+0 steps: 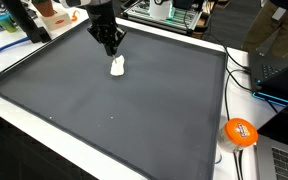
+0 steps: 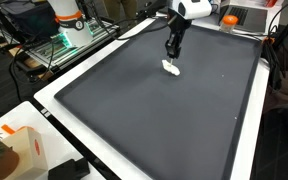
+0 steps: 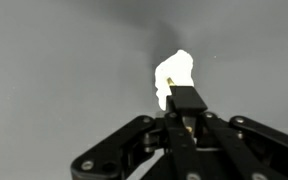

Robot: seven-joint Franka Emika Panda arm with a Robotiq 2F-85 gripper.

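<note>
A small white piece (image 3: pixel 174 73), cloth-like or irregular in outline, sits just beyond the tips of my gripper in the wrist view. A thin yellowish bit shows on it, and more yellow shows between the dark fingers, which are shut on it. In exterior view 1 the white piece (image 1: pixel 117 66) is right below my gripper (image 1: pixel 111 52), over the far part of the dark board. Exterior view 2 has the white piece (image 2: pixel 171 68) under my gripper (image 2: pixel 173 53). Whether it touches the board, I cannot tell.
The dark grey board (image 1: pixel 114 115) is otherwise bare, with a white table border (image 1: pixel 59 138) around it. An orange-topped container (image 1: pixel 238 133) stands at the right, near cables and a laptop (image 1: pixel 279 160). Boxes and clutter (image 1: pixel 46 12) fill the back left.
</note>
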